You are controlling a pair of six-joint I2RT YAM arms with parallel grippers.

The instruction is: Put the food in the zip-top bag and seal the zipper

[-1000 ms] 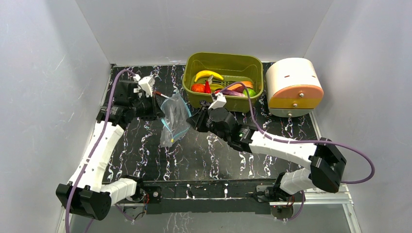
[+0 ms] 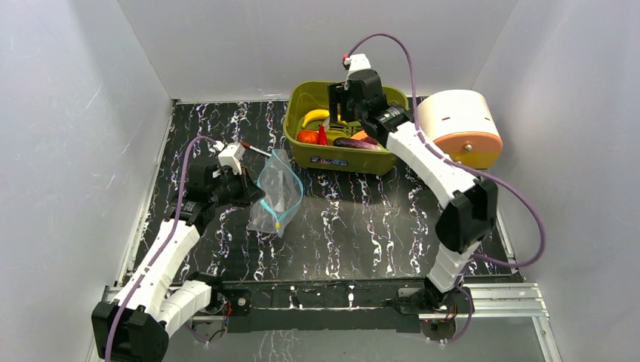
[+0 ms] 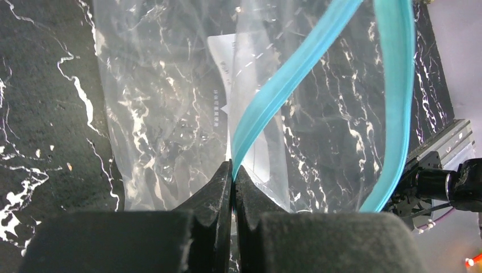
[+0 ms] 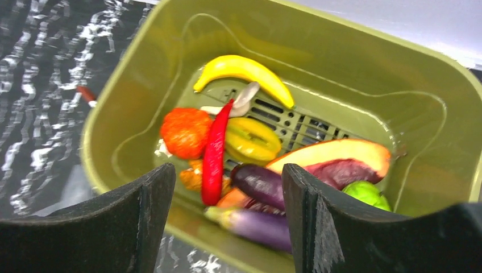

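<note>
My left gripper is shut on the blue-edged rim of the clear zip top bag (image 2: 278, 188). The bag's mouth stands parted, its blue zipper strip (image 3: 295, 82) forming a loop in the left wrist view. Above the green basket (image 2: 343, 160) hangs my right gripper, open and empty. Inside the basket lie a banana (image 4: 244, 69), a red chili (image 4: 215, 153), a tomato-like red piece (image 4: 185, 132), a yellow starfruit-like piece (image 4: 250, 139), a dark eggplant (image 4: 261, 183), a purple eggplant (image 4: 256, 227), an orange slice (image 4: 341, 151) and a green piece (image 4: 366, 193).
A white cabinet with coloured drawers (image 2: 460, 128) stands right of the basket. A marker (image 2: 255, 149) lies behind the bag. The basket's tall walls surround the food. The table's front middle and right are clear.
My right gripper has gone from beside the bag, up and back, to over the basket, and has opened. The left gripper has shifted slightly forward and right with the bag, whose mouth is wider.
</note>
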